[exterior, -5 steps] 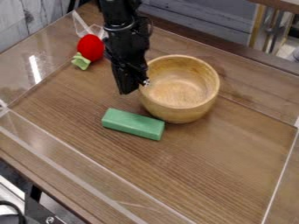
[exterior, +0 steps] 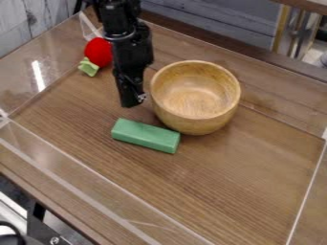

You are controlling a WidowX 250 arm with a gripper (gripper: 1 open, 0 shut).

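Observation:
The black gripper (exterior: 133,96) hangs at the upper middle, just left of a wooden bowl (exterior: 192,96), its fingers shut with nothing visible between them. Below it lies a green block (exterior: 145,136). A red round object (exterior: 98,53) and a small light-green object (exterior: 90,67) are behind and left of the gripper.
The table (exterior: 243,191) is clear across the front and right. A pale wall or rail runs along the upper left, and a wooden ledge is at the top right.
The gripper has moved slightly left, away from the bowl's rim. The objects look unmoved.

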